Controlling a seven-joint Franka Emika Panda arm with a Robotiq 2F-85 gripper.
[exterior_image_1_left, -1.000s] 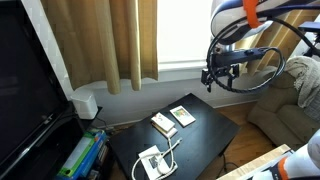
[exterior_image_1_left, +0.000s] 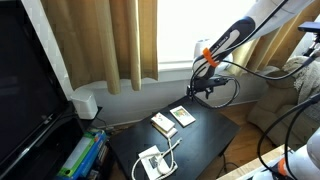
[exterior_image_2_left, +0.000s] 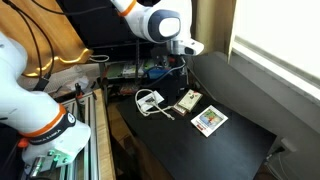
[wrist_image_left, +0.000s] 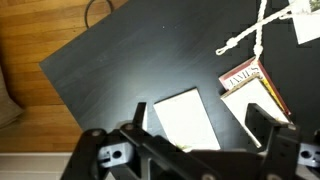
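My gripper (exterior_image_1_left: 207, 92) hangs above the far right part of the dark table, its fingers spread with nothing between them. In the wrist view the gripper shows its two dark fingers wide apart at the bottom edge. A flat white rectangular item (wrist_image_left: 187, 120) lies on the table between and beyond them; from outside, this flat item (exterior_image_2_left: 208, 120) has a coloured print. Beside it are small books (wrist_image_left: 255, 105), one with a red cover. A white cord (wrist_image_left: 257, 35) with knotted ends lies farther off. The gripper is apart from all of these.
A white sheet (exterior_image_2_left: 150, 100) lies near the cord at one end of the dark table (exterior_image_2_left: 215, 155). Bare tabletop lies beside the printed item. Several coloured items (exterior_image_1_left: 88, 153) are at the left, and curtains and a window stand behind.
In exterior view 1 my gripper has moved left and lower, coming closer to the table. The objects on the table have not moved.
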